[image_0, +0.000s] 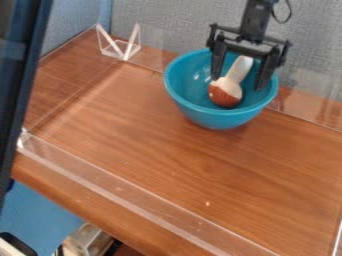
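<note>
A turquoise bowl (207, 115) sits on the wooden table near the back right. In it lies a white object with a reddish-brown rounded end (227, 92), tilted with its pale narrow part toward the back. My black gripper (239, 75) hangs over the bowl, fingers spread and pointing down either side of the white object. Whether the fingers touch it is unclear.
The table (134, 160) is clear in its middle and front, bordered by transparent low walls. A white angular corner piece (120, 45) stands at the back left. A dark vertical panel (14, 70) fills the left edge.
</note>
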